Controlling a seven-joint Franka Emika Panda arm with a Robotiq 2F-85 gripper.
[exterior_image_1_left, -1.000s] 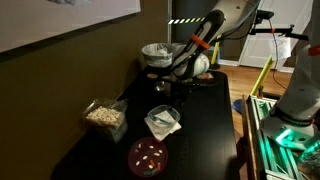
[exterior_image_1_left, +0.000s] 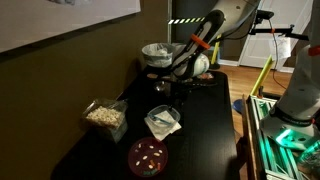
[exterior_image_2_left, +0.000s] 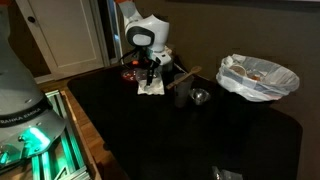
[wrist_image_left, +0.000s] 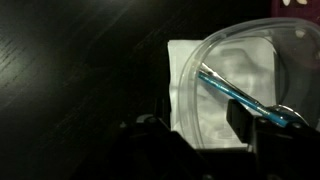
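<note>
A clear plastic container (wrist_image_left: 187, 91) sits on a white paper napkin (wrist_image_left: 180, 54). Inside it lies a shiny blue-handled utensil (wrist_image_left: 235, 92), probably a spoon. My gripper is open, its fingers on either side of the container's near-left wall in the wrist view; whether they touch it I cannot tell. In exterior view 1 the container (exterior_image_1_left: 163, 121) lies just nearer the camera than the gripper (exterior_image_1_left: 179, 98). Exterior view 2 has the gripper (exterior_image_2_left: 151, 77) low over the napkin (exterior_image_2_left: 151, 88), the container largely hidden there.
A dark red plate (exterior_image_1_left: 147, 157) with small pieces lies near the container. Along the wall side stands a clear tub of pale bits (exterior_image_1_left: 105, 120). Beyond are a metal bowl (exterior_image_2_left: 200, 97), a dark cup (exterior_image_2_left: 182, 94), a wooden spoon (exterior_image_2_left: 187, 74) and a white lined basket (exterior_image_2_left: 257, 80). Much of the black table is bare.
</note>
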